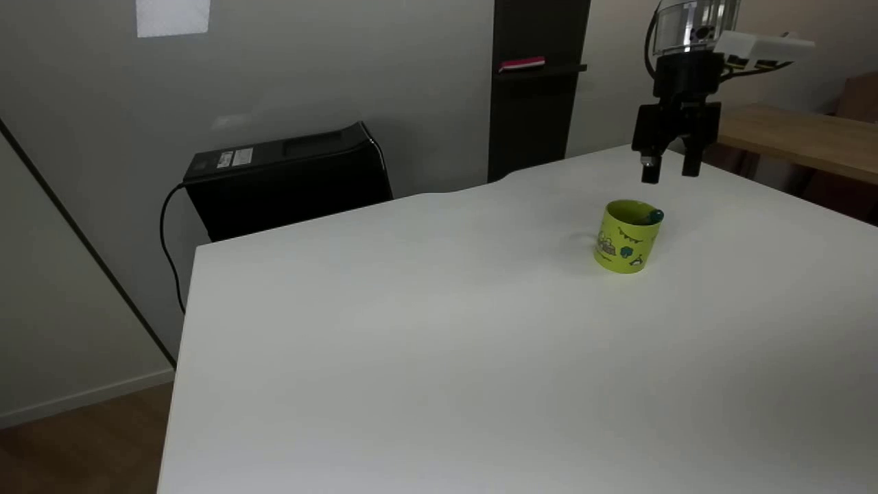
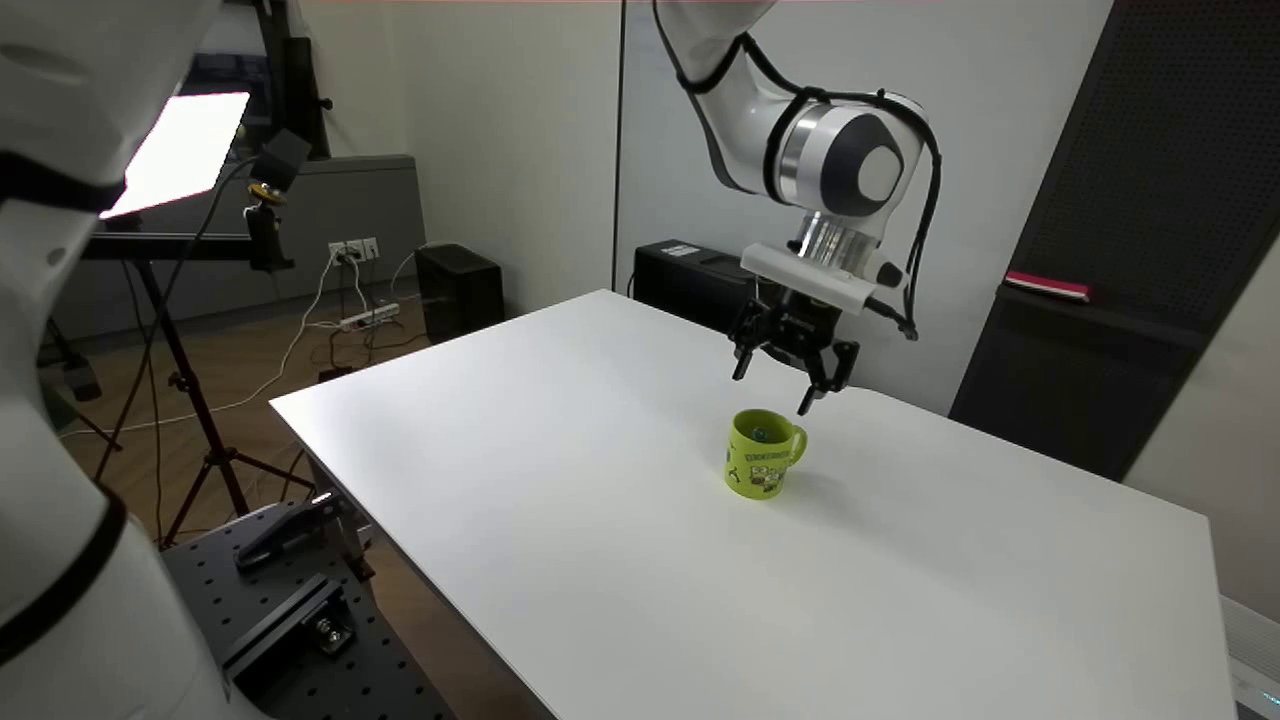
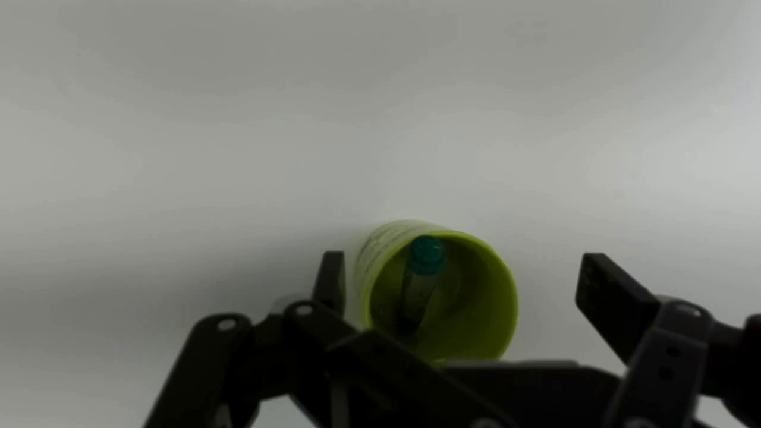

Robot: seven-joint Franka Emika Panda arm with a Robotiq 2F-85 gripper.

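A lime-green mug [image 1: 623, 247] with printed drawings stands upright on the white table. Its handle [image 2: 798, 444] shows in exterior view 2. Inside the mug leans a marker with a dark teal cap [image 3: 426, 255]; the wrist view shows its lower body going down to the mug's floor. My gripper [image 1: 671, 177] points downward, open and empty, above the tabletop and clear of the mug. In the wrist view the mug [image 3: 508, 307] appears between the two spread fingers, closer to the left finger [image 3: 330, 282] than to the right one.
The white table [image 2: 576, 480] is bare around the mug, with wide free room on all sides. A black box-shaped machine [image 1: 288, 177] stands behind the table's far edge. A dark shelf panel [image 2: 1116, 240] rises behind.
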